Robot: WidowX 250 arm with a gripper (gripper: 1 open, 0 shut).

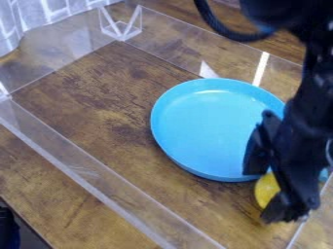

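My black gripper (281, 167) hangs low at the right of the camera view, open, its fingers around a yellow lemon-like object (267, 191), which is partly hidden behind them. Whether the fingers touch it I cannot tell. A round blue plate (196, 126) lies on the wooden table just left of the gripper, its right part partly covered by the arm.
Clear plastic walls (92, 170) border the work area on the wooden table (92, 97). Bare wood lies left of the plate. A white patterned cloth (26, 19) is at the top left.
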